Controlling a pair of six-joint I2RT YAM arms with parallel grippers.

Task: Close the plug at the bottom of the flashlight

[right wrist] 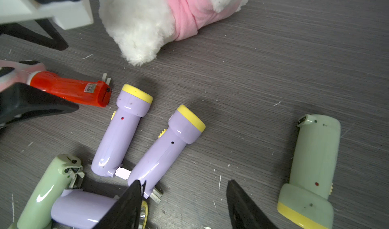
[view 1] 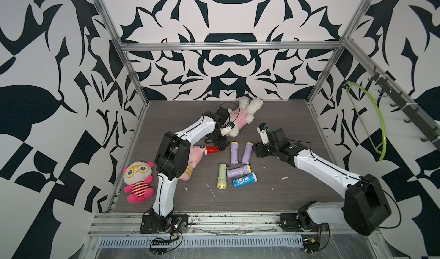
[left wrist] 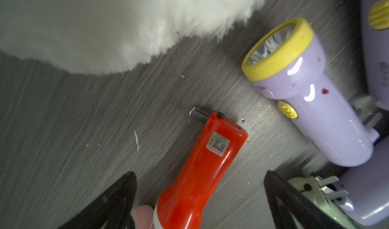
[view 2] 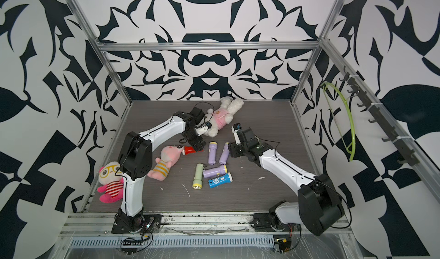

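A red flashlight (left wrist: 204,170) lies on the table beside a pink plush toy, its bottom end pointing toward the purple flashlights. From that end a metal plug (left wrist: 199,115) sticks out sideways. My left gripper hovers over the red flashlight, open, its fingers (left wrist: 113,200) far apart with nothing gripped. Two purple flashlights (right wrist: 115,142) (right wrist: 166,156) lie side by side, plug prongs visible at their bottom ends. To the right of these, my right gripper stands partly open above the table, empty between its fingers.
A green flashlight (view 1: 221,175), another purple one (view 1: 238,171) and a blue one (view 1: 244,180) lie in front. A second green flashlight (right wrist: 314,156) is at the right. Plush toys (view 2: 221,117) (view 2: 165,162) (view 2: 110,185) sit behind and left. The right rear table is clear.
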